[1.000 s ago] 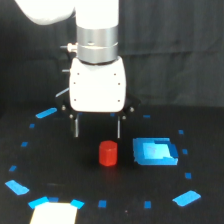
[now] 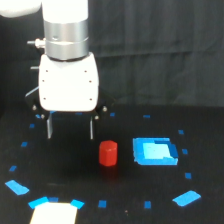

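Note:
My gripper (image 2: 71, 127) points down over the left half of the dark table, its two thin fingers (image 2: 50, 125) set wide apart. Only dark background shows between them. To the right of the fingers and a little lower in the view, a small red cylinder-like object (image 2: 107, 153) rests on the table, clear of the gripper. Further right lies a square blue piece (image 2: 155, 152) with a paler patch in its middle. How high the fingers hang above the table is hard to judge.
Blue tape marks, such as one strip (image 2: 16, 187) at left and another (image 2: 186, 198) at right, dot the black table. A pale block (image 2: 53, 213) is cut off by the bottom edge. The table's right side beyond the blue square looks mostly clear.
The arm and gripper have shifted left, away from above the red object. The fingers remain spread. The red object and blue square have not moved.

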